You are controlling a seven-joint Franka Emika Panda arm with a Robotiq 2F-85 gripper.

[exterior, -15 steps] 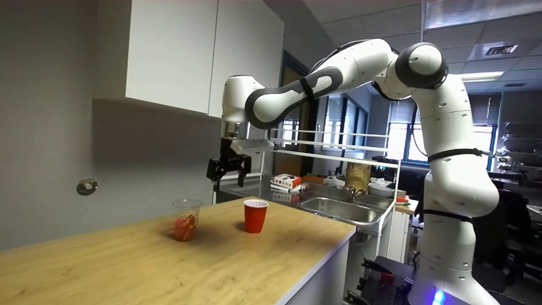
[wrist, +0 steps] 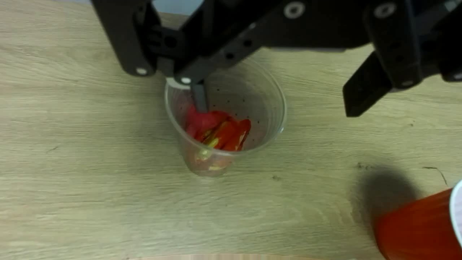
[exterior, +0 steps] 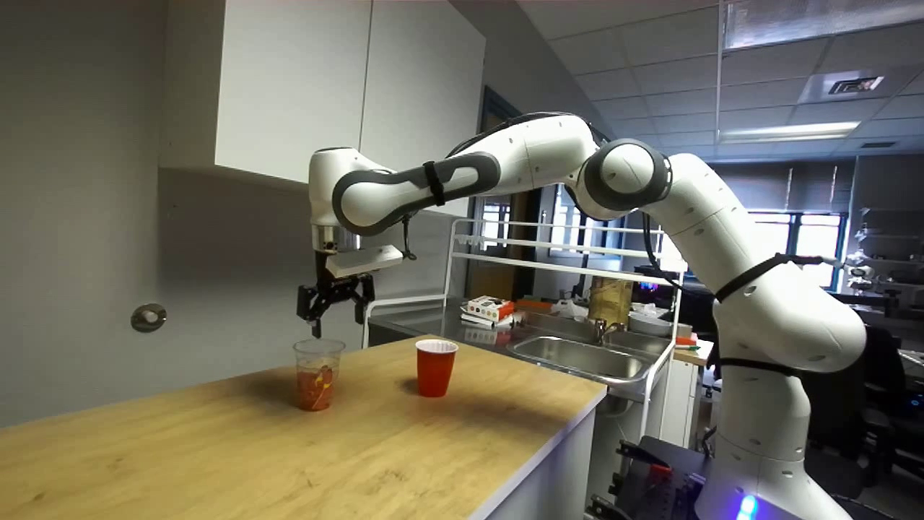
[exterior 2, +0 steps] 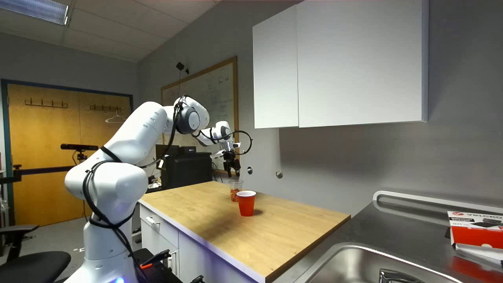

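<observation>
On the wooden counter stands a clear plastic cup (exterior: 317, 351), upright, with red and yellow wrapped pieces (wrist: 225, 132) inside. To its right in exterior view 1 is an upright red cup (exterior: 434, 373), white within; in the wrist view this red cup (wrist: 420, 227) is cut off at the lower right. My gripper (exterior: 338, 326) hangs just above the clear cup, pointing down and open, holding nothing. From the wrist, one of its fingers (wrist: 199, 97) overlaps the clear cup's opening, while the other lies outside the rim on the right. Whether that first finger dips below the rim, I cannot tell.
A white wall cabinet (exterior: 294, 87) overhangs the back of the counter (exterior: 216, 451). Beyond the counter's end lie a metal sink (exterior: 572, 351) and a white rack (exterior: 563, 257). The counter's front part is clear.
In exterior view 1 my arm has moved left and down, taking the gripper from above and behind the red cup to the clear cup. Both cups stand where they were.
</observation>
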